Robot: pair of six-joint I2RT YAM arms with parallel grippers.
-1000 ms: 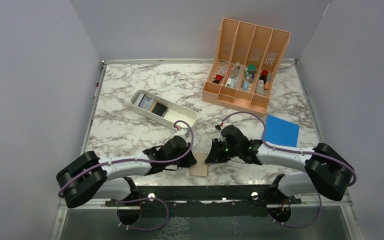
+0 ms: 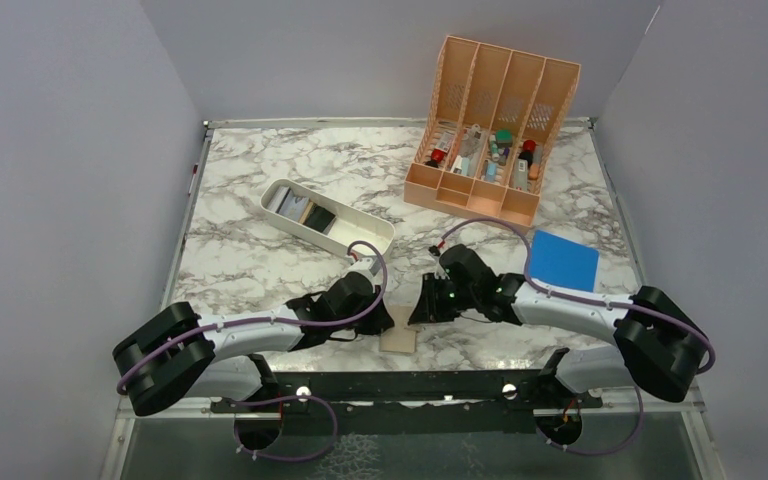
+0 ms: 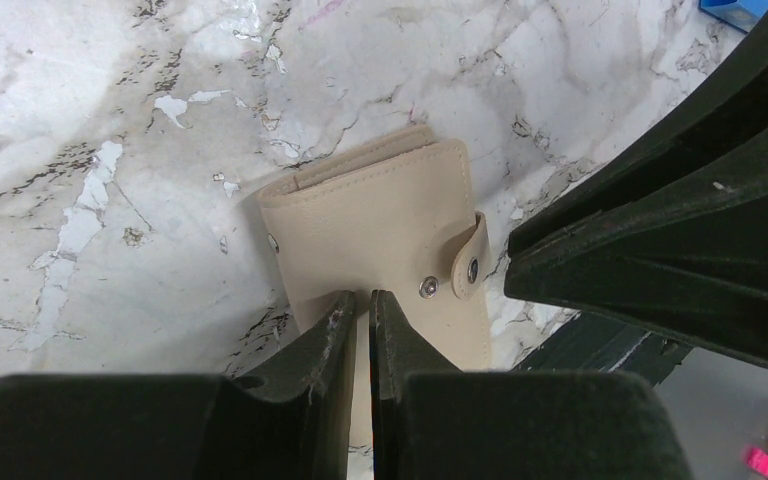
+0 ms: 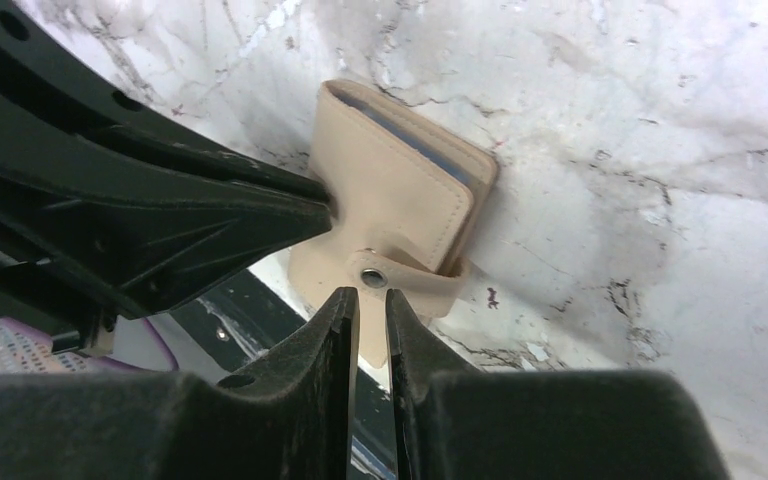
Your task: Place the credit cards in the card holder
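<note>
The beige card holder [image 2: 398, 341] lies on the table between my two grippers, its strap with a metal snap [image 4: 373, 277] unfastened. My left gripper is shut on the holder at its left side; the bite itself is hardly visible. On the strap side, my right gripper is slightly open, with a narrow gap between its tips over the strap and nothing clearly held. A grey layer [image 4: 407, 133] shows inside the holder's upper opening; whether it is a card or lining, I cannot tell. No loose credit card shows by the grippers.
A white tray [image 2: 368, 226] with dark and grey flat items stands behind my left arm. At the back right is an orange divided organizer [image 2: 472, 195] holding small items. A blue flat piece [image 2: 564, 261] lies at right. Bare marble is free at far left.
My right gripper edged left over the holder. The left arm and the holder look unmoved.
</note>
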